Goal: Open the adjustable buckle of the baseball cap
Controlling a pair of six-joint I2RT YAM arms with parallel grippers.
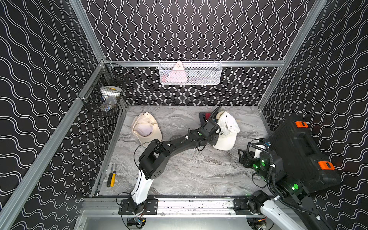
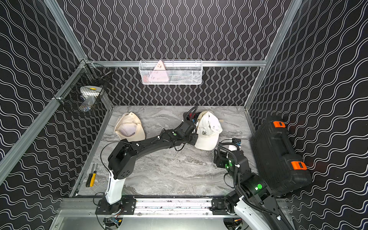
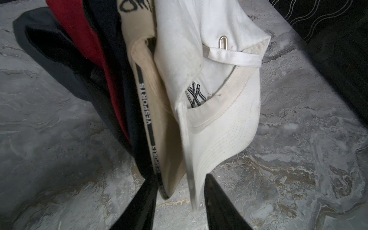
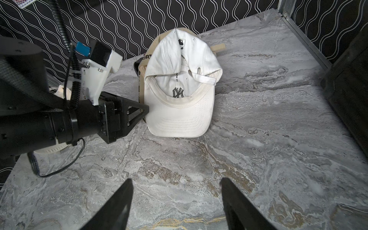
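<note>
The white cap [image 3: 230, 126] lies at the back right, its opening towards me. Its strap [image 3: 235, 57] crosses the opening, with a metal clip [image 3: 223, 42] near the strap's left part. In the left wrist view the white brim's side edge reaches down between the parted fingers of my left gripper, with gaps showing on both sides. A tan brim [image 3: 168, 176] reaches close to the left finger. My right gripper stands open and empty over bare table, in front of the white cap. A cream cap [image 1: 147, 128] lies upturned at the back left.
Tan, red and dark caps lie against the white one's left side; a red cap [image 3: 94, 57] shows there. A black case [image 1: 302, 153] borders the right side. Tools [image 1: 112, 178] lie at the front left. The table's front middle is clear.
</note>
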